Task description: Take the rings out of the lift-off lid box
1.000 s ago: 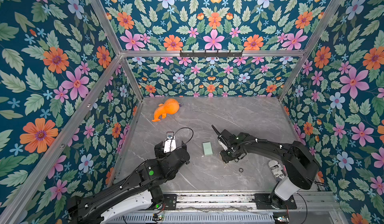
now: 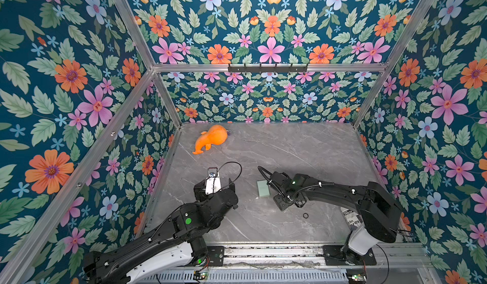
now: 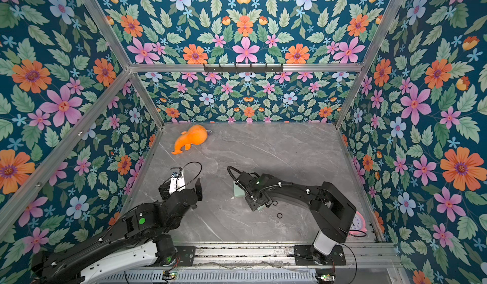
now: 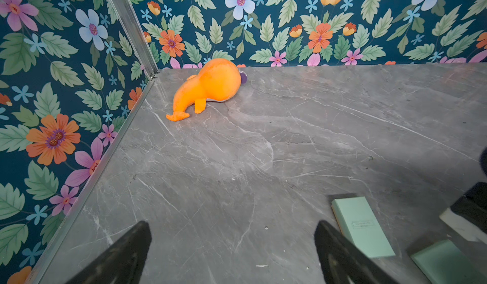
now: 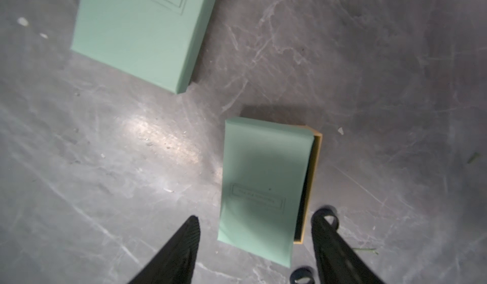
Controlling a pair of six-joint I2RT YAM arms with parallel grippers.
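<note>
In the right wrist view a pale green lid (image 5: 261, 187) sits askew over a tan-edged box base (image 5: 307, 197), whose dark inside shows along the right side. Two small dark rings lie on the table just right of it, an upper ring (image 5: 332, 216) and a lower ring (image 5: 302, 275). My right gripper is open above the lid, its fingers spread to either side and gripping nothing visible. A second green piece (image 5: 137, 27), labelled, lies beyond. Over at the left, my left gripper stands open and empty, above bare table.
An orange plush toy (image 2: 212, 137) lies at the back left. At the right, a printed white item (image 2: 351, 217) is by the right arm's base, partly hidden. Much of the back and middle of the grey table (image 2: 294, 144) is clear.
My right arm has shifted left, now partly covering the second green piece. The left arm shifted slightly left.
</note>
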